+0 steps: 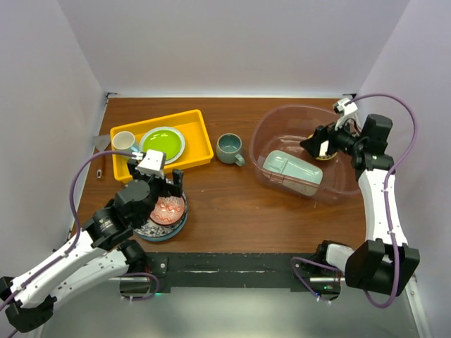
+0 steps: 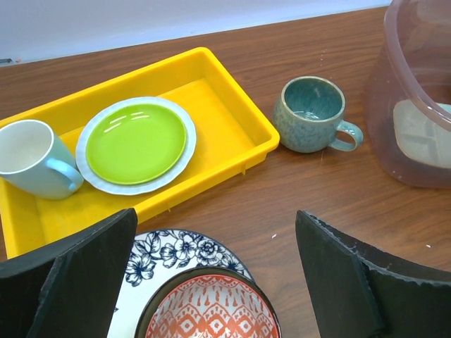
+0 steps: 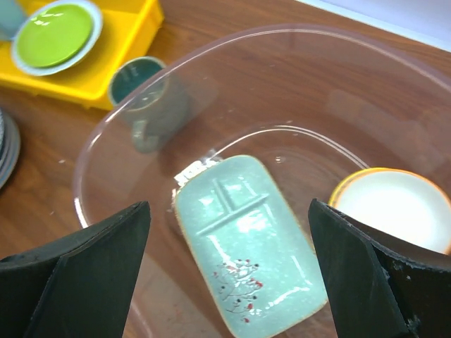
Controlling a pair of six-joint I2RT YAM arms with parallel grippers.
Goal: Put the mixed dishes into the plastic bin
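Note:
A clear pinkish bin [image 1: 275,120] holds a pale teal rectangular dish [image 3: 246,260] and a white, yellow-rimmed bowl [image 3: 391,204]. My right gripper [image 1: 313,144] hovers open over the bowl. My left gripper [image 1: 172,179] is open and empty above stacked dishes: a floral plate [image 2: 151,260] and a red patterned bowl [image 2: 211,310]. A yellow tray [image 2: 225,105] holds a white mug [image 2: 25,155] and a green plate [image 2: 137,141] on a paler plate. A teal mug [image 2: 299,123] stands between tray and bin.
A grey utensil [image 1: 100,148] lies at the table's left edge. The wooden table [image 1: 225,211] is clear in the front middle. Walls enclose the back and both sides.

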